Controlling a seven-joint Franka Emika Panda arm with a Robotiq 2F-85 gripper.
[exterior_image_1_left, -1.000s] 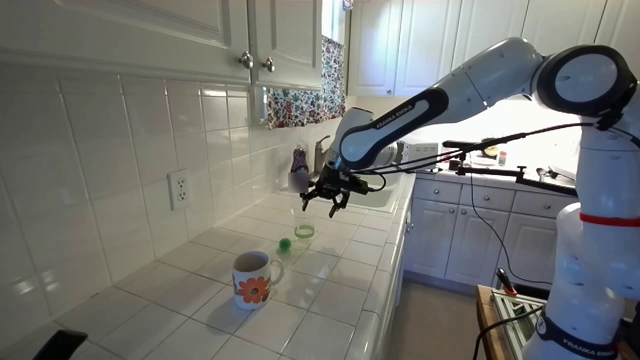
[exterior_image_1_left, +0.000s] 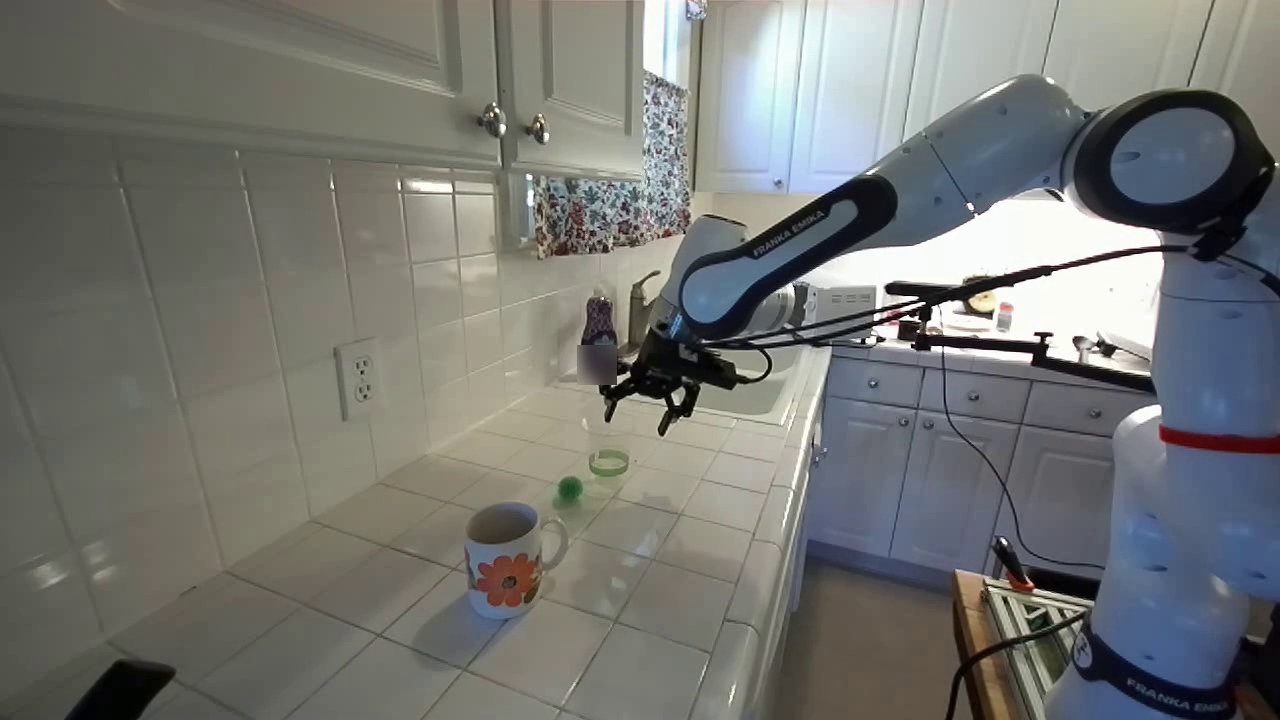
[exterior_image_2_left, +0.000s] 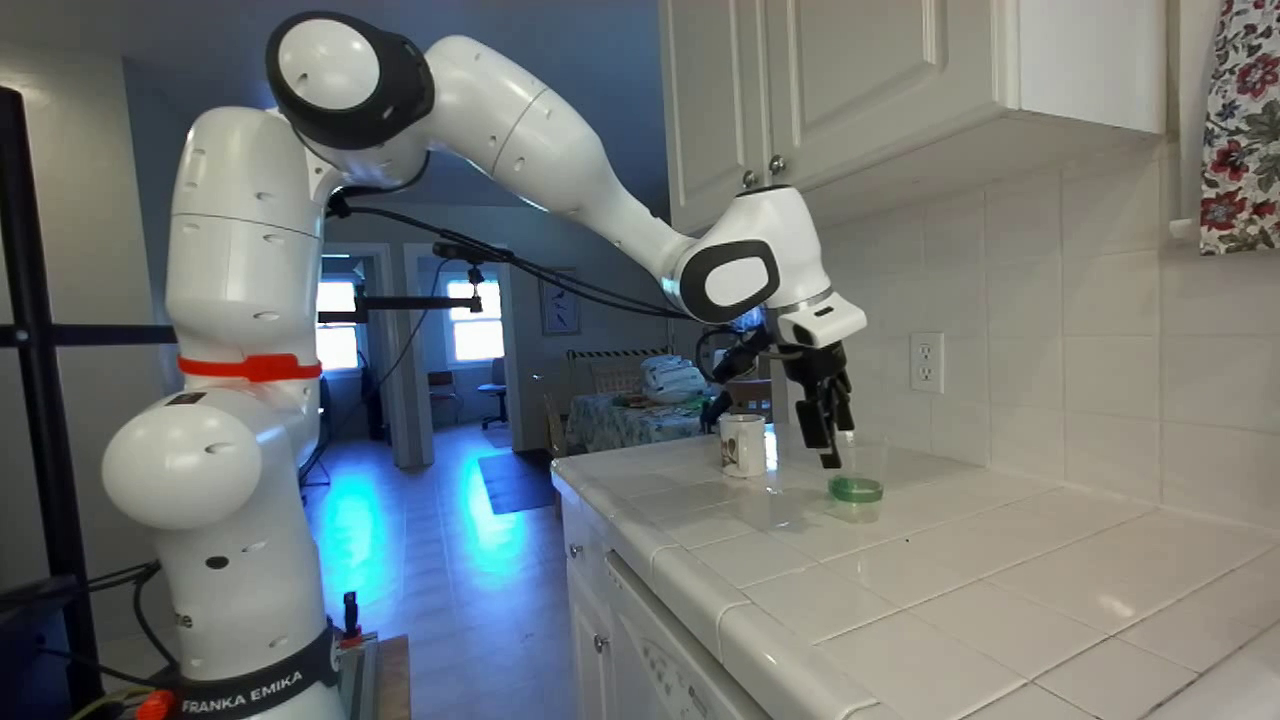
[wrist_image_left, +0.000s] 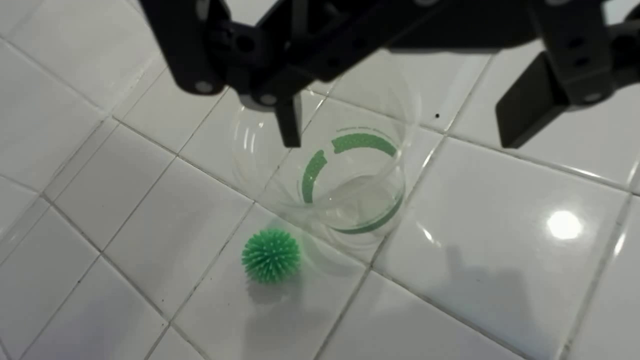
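Above the counter my gripper hangs open, its fingers wide apart with nothing gripped. Below it stands a clear plastic cup (wrist_image_left: 360, 180) with green markings, upright on the tiles; in the wrist view one fingertip overlaps the cup's rim area, and I cannot tell how near it is in height. A spiky green ball (wrist_image_left: 271, 256) rests on the counter beside the cup, outside it. Closer to the camera in exterior view 1 is a white mug (exterior_image_1_left: 504, 564) with an orange flower, its handle toward the right.
A tiled wall with an outlet (exterior_image_1_left: 357, 379) bounds the counter (exterior_image_1_left: 648, 588) on one side, and upper cabinets (exterior_image_1_left: 576, 84) overhang it. A purple bottle (exterior_image_1_left: 599, 319) stands near the faucet and sink. Bare tiles lie around the cup, widest in exterior view 2's foreground.
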